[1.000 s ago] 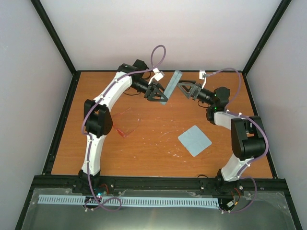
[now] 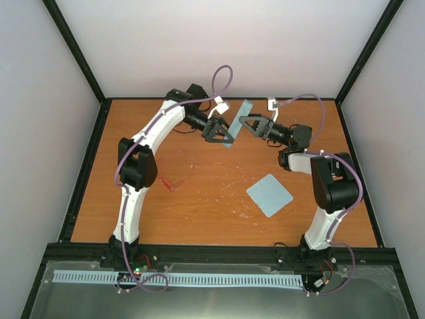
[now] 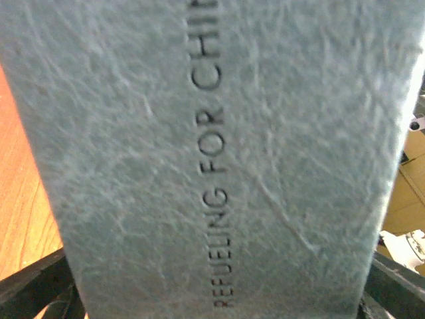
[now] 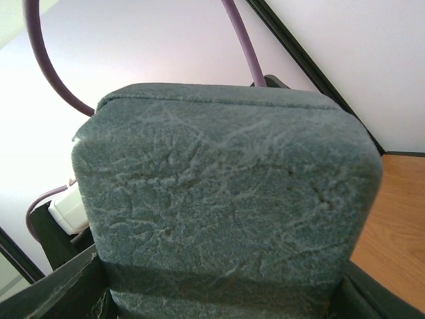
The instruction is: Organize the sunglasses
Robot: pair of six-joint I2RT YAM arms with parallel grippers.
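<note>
A grey-blue glasses case (image 2: 238,123) hangs over the back middle of the table between both grippers; in the left wrist view its lettered face (image 3: 219,146) fills the picture, in the right wrist view its end (image 4: 226,193). My left gripper (image 2: 219,131) is at the case's left side and lower part, the case between its fingers. My right gripper (image 2: 249,122) is at its right side, fingers around or against it; whether they grip I cannot tell. Red-framed sunglasses (image 2: 171,183) lie on the table left of middle. A light grey-blue cloth (image 2: 269,195) lies at the front right.
The wooden table (image 2: 212,219) is mostly clear at the front middle. Walls enclose it at the back and sides, and the purple hoses loop above both arms.
My right gripper has moved left onto the case over the last second. The left gripper and the case have barely moved.
</note>
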